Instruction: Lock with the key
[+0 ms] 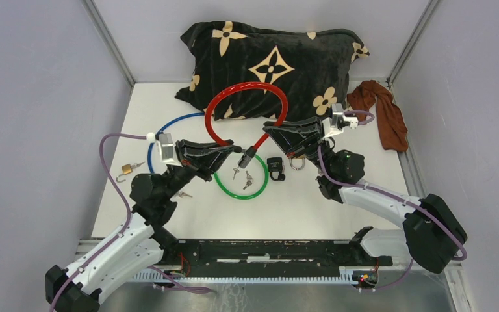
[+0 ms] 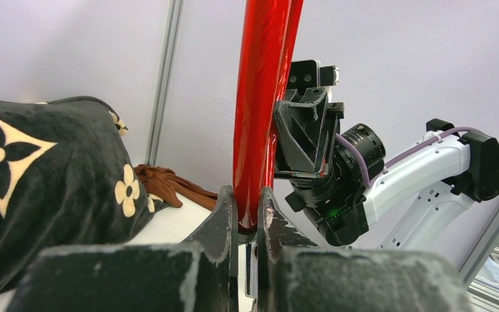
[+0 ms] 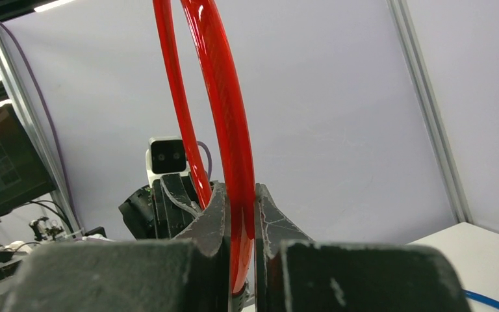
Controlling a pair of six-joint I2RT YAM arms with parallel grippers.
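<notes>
A red cable lock is held up in a loop between both grippers. My left gripper is shut on one end of it, near the black metal fitting. My right gripper is shut on the red tube on the other side, just above the lock body, which hangs at the bottom centre in the top view, close to the left fingertips; whether the two ends are joined cannot be told. Small keys lie on the table inside a green cable loop.
A black padlock, a brass padlock and a blue cable lie on the white table. A dark patterned pillow fills the back, with a brown cloth at right. The front middle is clear.
</notes>
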